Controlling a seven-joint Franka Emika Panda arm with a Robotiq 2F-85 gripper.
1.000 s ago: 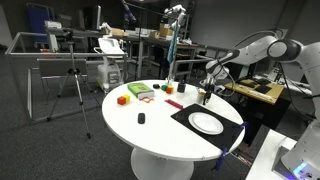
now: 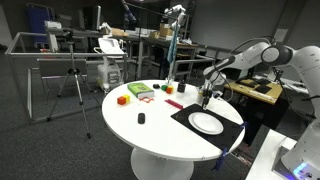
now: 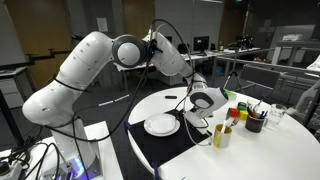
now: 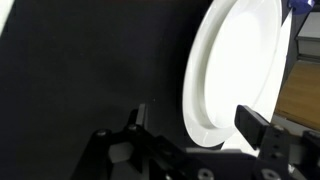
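A white round plate (image 2: 206, 123) lies on a black mat (image 2: 182, 117) on the round white table. My gripper (image 2: 206, 102) is low over the mat, beside the plate's far edge in the first exterior view. In the wrist view, the plate (image 4: 240, 65) fills the right side and the bare mat (image 4: 80, 70) the left. The open gripper has its fingers (image 4: 133, 125) wide apart, with the near end of the plate's rim showing between them. Nothing is held. The second exterior view also shows the plate (image 3: 161, 125) clear of the fingers.
A yellow cup (image 3: 222, 136) holding utensils stands close to the arm, with a dark container (image 3: 255, 121) behind it. Across the table are an orange-red block (image 2: 124, 99), a green box (image 2: 142, 90), a black object (image 2: 141, 118) and a red item (image 2: 174, 103).
The gripper has come down a little toward the mat and the plate's edge. The plate and the other things on the table have stayed put.
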